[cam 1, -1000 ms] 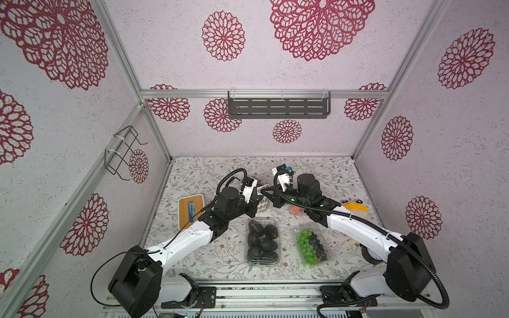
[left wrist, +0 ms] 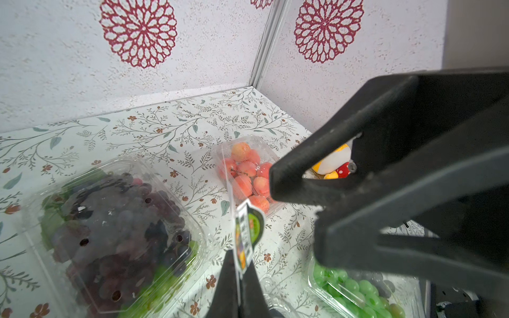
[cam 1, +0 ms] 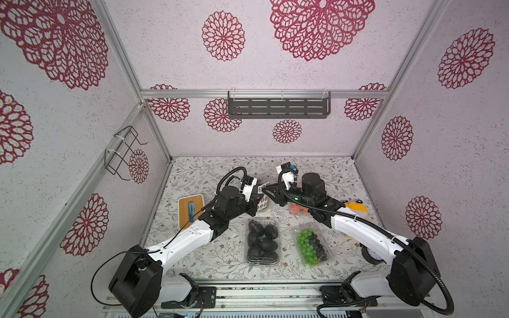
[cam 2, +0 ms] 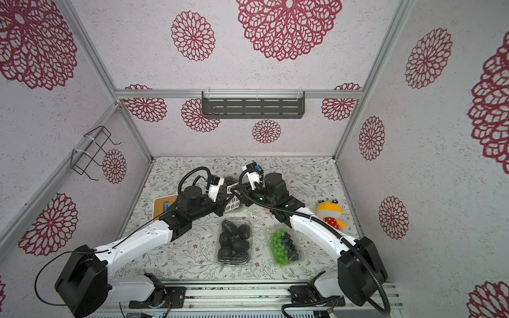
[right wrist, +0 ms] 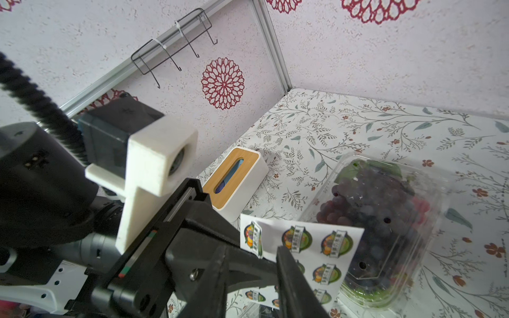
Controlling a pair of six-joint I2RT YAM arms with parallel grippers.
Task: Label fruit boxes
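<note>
A white sheet of round fruit labels stands upright, held in my left gripper, shut on it; in the left wrist view it appears edge-on, with one label peeling away. My right gripper is open just in front of the sheet, near its upper labels, with its fingers apart. Behind and below lie a clear box of dark grapes (left wrist: 122, 233), a box of peach-coloured fruit (left wrist: 246, 175) and a box of green and dark grapes (cam 1: 310, 244). A box of dark oval fruit (cam 1: 262, 242) sits at the front middle.
A wood-topped box (right wrist: 228, 180) is at the left. A yellow toy (cam 2: 328, 209) stands at the right, partly behind the right arm in the top left view. The back corners of the table are clear. A wire rack (cam 1: 119, 153) hangs on the left wall.
The right arm has shifted slightly to the right, away from the left gripper. The left arm and the boxes have stayed in place.
</note>
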